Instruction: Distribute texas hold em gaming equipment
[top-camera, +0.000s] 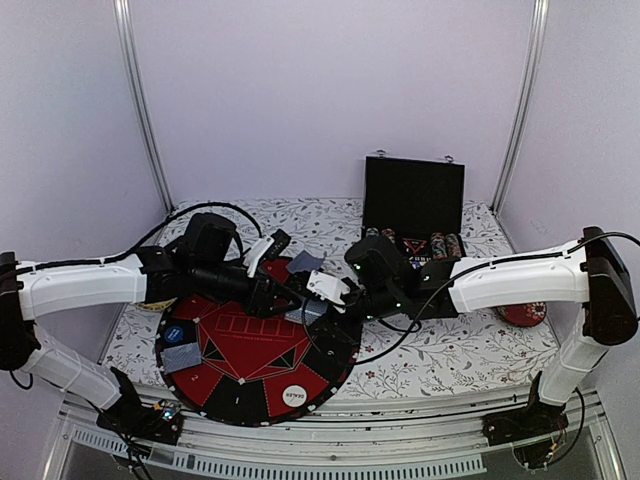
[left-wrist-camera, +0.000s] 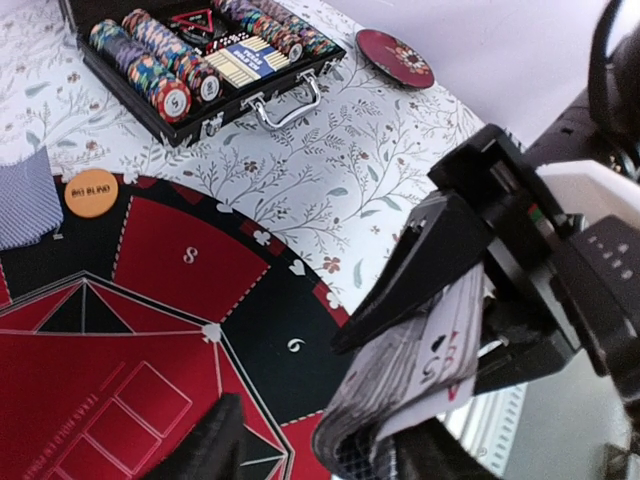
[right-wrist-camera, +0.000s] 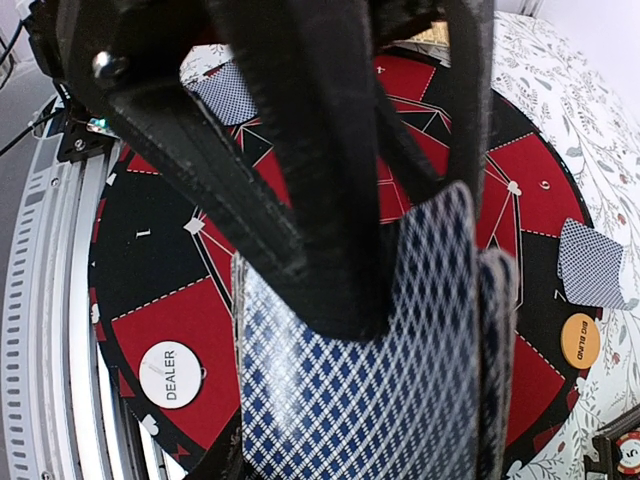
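Note:
A deck of blue-backed cards is clamped in my right gripper (top-camera: 326, 302), seen side-on and bent in the left wrist view. My left gripper is part open at the deck's free end, one finger on either side of it; firm contact is hard to judge. Beneath both is the round red and black poker mat (top-camera: 240, 385). Small card piles lie on it, including one at the left (top-camera: 182, 357) and one by the big blind button (left-wrist-camera: 91, 193). The white dealer button (right-wrist-camera: 171, 374) rests near the mat's front edge.
Behind the mat stands the open chip case (left-wrist-camera: 230, 75), holding rows of chips and a card box. A red round object (top-camera: 522, 314) sits at the far right. Patterned cloth (top-camera: 450, 370) is clear right of the mat. Both grippers crowd together over the mat.

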